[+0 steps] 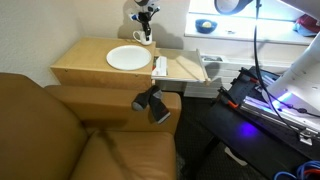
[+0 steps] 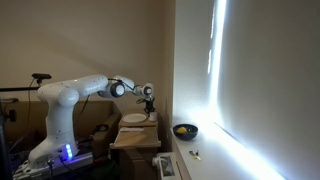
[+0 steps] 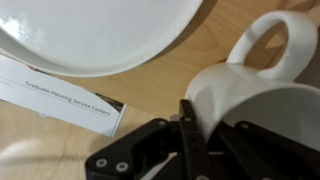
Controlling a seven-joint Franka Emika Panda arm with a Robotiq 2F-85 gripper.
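Note:
A white mug fills the right side of the wrist view, its handle toward the upper right. My gripper is shut on the mug's near wall, one finger inside and the other outside. In exterior view 1 the gripper points down over the mug at the back of the wooden surface. A white plate lies beside the mug, to its left in the wrist view. Whether the mug's base touches the wood cannot be told.
A printed card lies near the plate. The wooden top left of the plate is clear. A dark bowl stands on the white ledge. Black cloth-like items hang over the brown sofa.

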